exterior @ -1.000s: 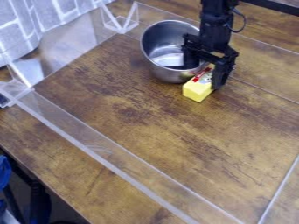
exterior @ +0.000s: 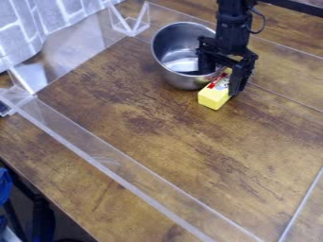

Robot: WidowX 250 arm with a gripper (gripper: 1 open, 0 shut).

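Note:
A yellow block (exterior: 214,96), with some white and red on its top, rests on the wooden table just right of a steel bowl (exterior: 176,52). The black gripper (exterior: 226,68) reaches down from above at the bowl's right side, over the back end of the block. Its fingertips are dark and partly hidden, so I cannot tell whether it holds the block.
Clear plastic rails (exterior: 101,163) run along the left and right of the table. A pale cloth (exterior: 51,33) lies at the upper left, and a blue object (exterior: 7,189) is at the left edge. The front of the table is bare.

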